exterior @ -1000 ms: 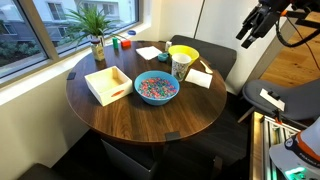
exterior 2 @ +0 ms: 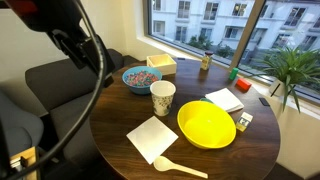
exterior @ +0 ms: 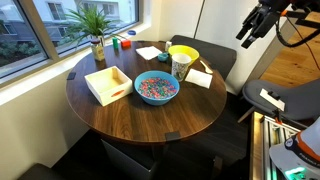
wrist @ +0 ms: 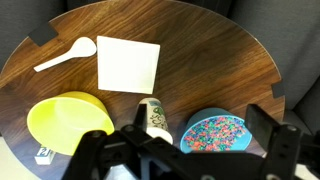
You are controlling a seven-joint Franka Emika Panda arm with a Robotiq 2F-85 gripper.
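High above the table, clear of everything on it, hangs my gripper (exterior: 247, 40). In the wrist view its two dark fingers (wrist: 262, 122) stand wide apart, with no object held between them. Below lie a blue bowl (exterior: 157, 87) filled with small pink and multicoloured pieces, a patterned white cup (exterior 2: 162, 97), and a yellow bowl (exterior 2: 206, 124) that looks empty. A white square sheet (exterior 2: 151, 139) and a pale spoon (wrist: 66, 53) lie flat on the wood. The arm's dark parts cover the near edges of the cup and blue bowl in the wrist view.
The round brown table (exterior: 125, 119) has free room along its front. An open cream box (exterior: 109, 86) stands near the window, with a potted plant (exterior: 92, 22) behind it. Small items, including a green-and-red one (exterior 2: 238, 78), sit at the window side. A sofa (exterior 2: 62, 95) borders the table.
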